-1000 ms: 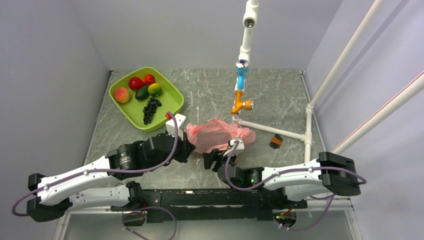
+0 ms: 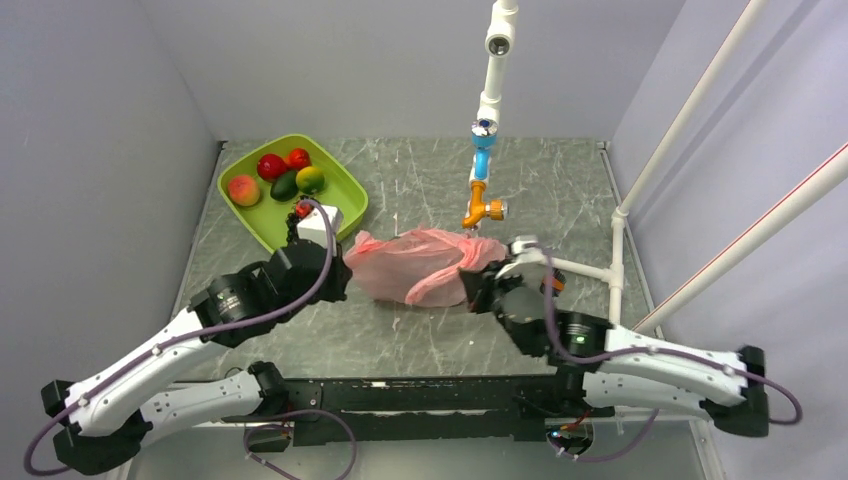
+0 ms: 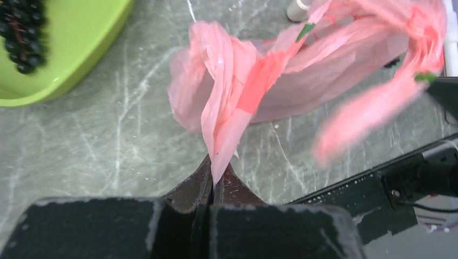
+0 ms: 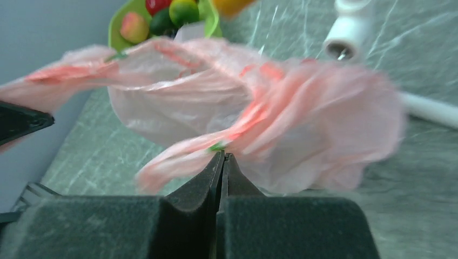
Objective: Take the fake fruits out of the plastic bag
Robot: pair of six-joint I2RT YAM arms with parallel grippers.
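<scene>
Between my two grippers a thin pink plastic bag (image 2: 405,268) is stretched out above the table, with no fruit to be seen in it. My left gripper is shut on one gathered end of the bag. In the right wrist view my right gripper is shut on the bag's rim by a small green mark, a loose pink flap hanging beside it. The fruits lie in the green basin (image 2: 352,202) at the back left: a peach (image 2: 243,190), an avocado (image 2: 284,186), a round green-orange fruit (image 2: 310,180), two red ones and black grapes (image 3: 22,38).
At the back stands a white pipe with an orange tap (image 2: 478,205) above the bag. A white pipe frame (image 2: 617,260) runs along the right side, an orange-black item (image 2: 555,284) near it. The table's front middle (image 2: 400,345) is clear.
My right gripper has swung right and backward with the bag's rim, and my left gripper has shifted left. The bag is now pulled wider and flatter. The left arm now covers some grapes from above.
</scene>
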